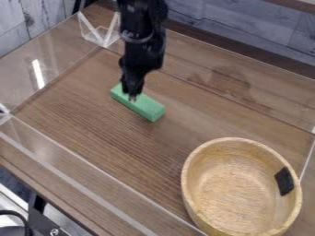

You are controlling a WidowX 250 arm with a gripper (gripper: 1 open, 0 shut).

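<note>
A green rectangular block [138, 103] lies flat on the wooden table, slanting from upper left to lower right. My black gripper [131, 83] hangs just above and behind the block's upper end, somewhat blurred, with nothing visible held in it. Whether its fingertips touch the block cannot be told.
A large round tan bowl [241, 189] with a black patch on its side fills the lower right. The wooden table [99, 152] is clear to the left and right of the block. Table edges run along the left and back.
</note>
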